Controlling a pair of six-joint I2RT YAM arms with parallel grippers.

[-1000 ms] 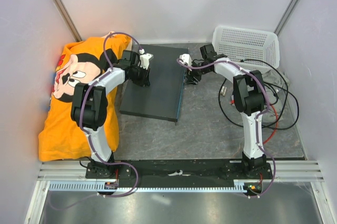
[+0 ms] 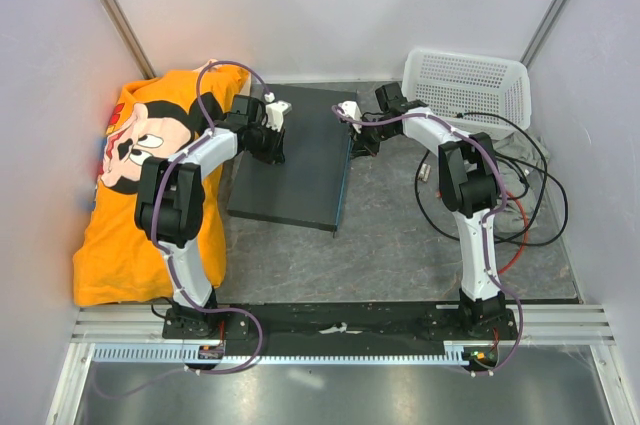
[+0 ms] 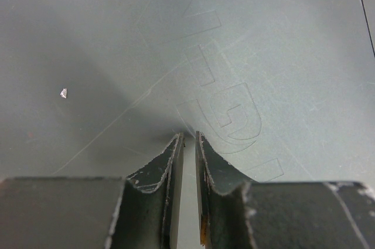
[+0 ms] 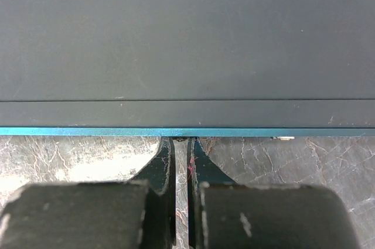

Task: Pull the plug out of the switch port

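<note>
A dark flat switch box [image 2: 290,180] lies on the grey floor, a teal strip along its right edge. My left gripper is over its scratched top, fingers part open with a narrow gap and nothing visible between them. My right gripper is at the right edge, its fingertips against or just under the teal strip [image 4: 88,130]; the fingers are nearly closed, and what is between the tips is hidden. No plug or port can be made out.
An orange cartoon cloth [image 2: 110,245] lies at left, a white basket [image 2: 470,65] at back right. Black and red cables [image 2: 555,235] lie loose at right. Bare floor [image 2: 400,255] is clear at front right.
My right gripper has shifted very slightly at the box's right edge. The left arm and the box look unchanged.
</note>
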